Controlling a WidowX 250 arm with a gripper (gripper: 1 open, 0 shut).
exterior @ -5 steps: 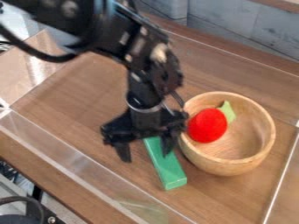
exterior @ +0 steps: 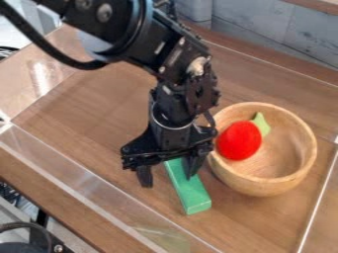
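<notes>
My black gripper [exterior: 168, 170] hangs low at the middle of the view, its fingers on either side of the upper end of a green rectangular block [exterior: 192, 198] lying on the wooden table. Whether the fingers touch it is not clear. To the right stands a wooden bowl [exterior: 284, 173] holding a red round object [exterior: 239, 140] and a small light-green piece behind it.
The table [exterior: 93, 109] is bare to the left and behind. A clear transparent strip runs along the front-left edge, with cables beyond it. A grey wooden wall stands at the back.
The gripper has shifted slightly over the upper end of the green block, and the arm above it has changed its pose a little. The bowl looks nearly unmoved.
</notes>
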